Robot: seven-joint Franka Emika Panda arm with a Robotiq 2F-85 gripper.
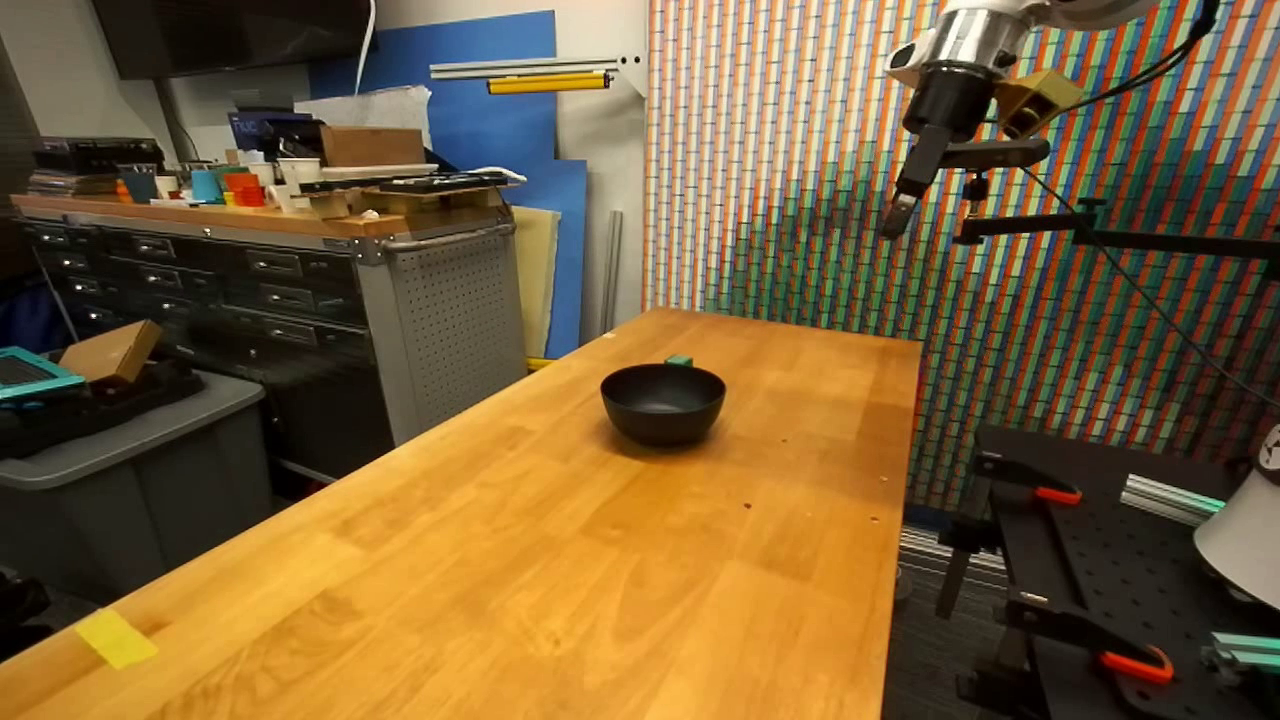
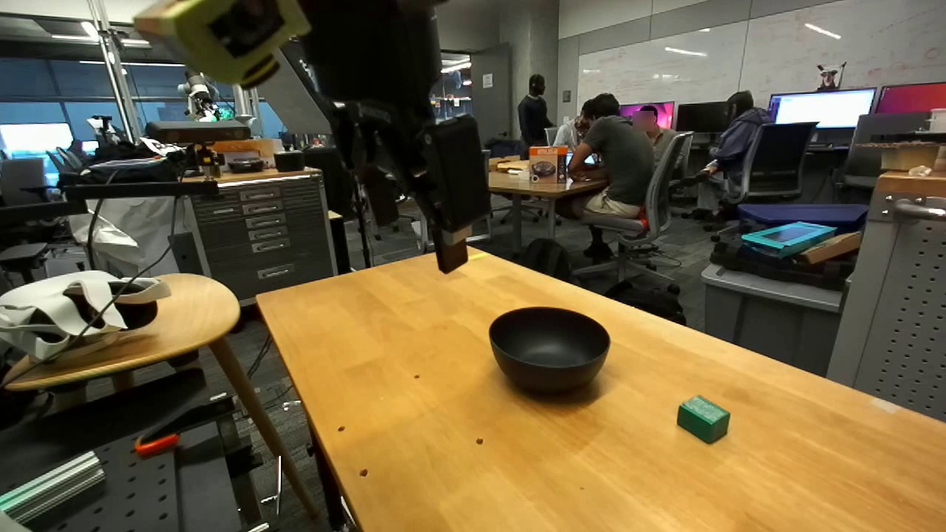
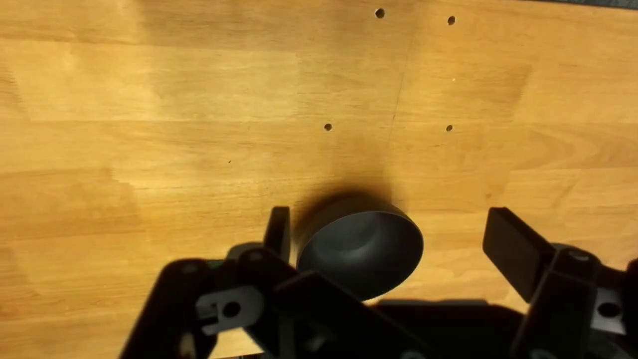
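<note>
A black bowl [image 1: 662,406] stands upright on the wooden table; exterior view 2 shows the bowl [image 2: 548,350] empty inside. Apart from it on the same table lies a small green block [image 2: 703,418], mostly hidden behind the bowl in exterior view 1. My gripper is open, its two fingers wide apart with only air between them. The bowl [image 3: 362,254] appears below and beyond the fingers in the wrist view. High over the table's right edge, the gripper [image 1: 896,222] is well clear of bowl and block. A sliver of green shows behind the left finger in the wrist view.
Bare tabletop [image 1: 540,564] surrounds the bowl, with a strip of yellow tape [image 1: 116,637] at one corner. A black side stand with clamps [image 1: 1128,660] is beside the table's right edge. A grey bin [image 1: 132,480] sits off the left side.
</note>
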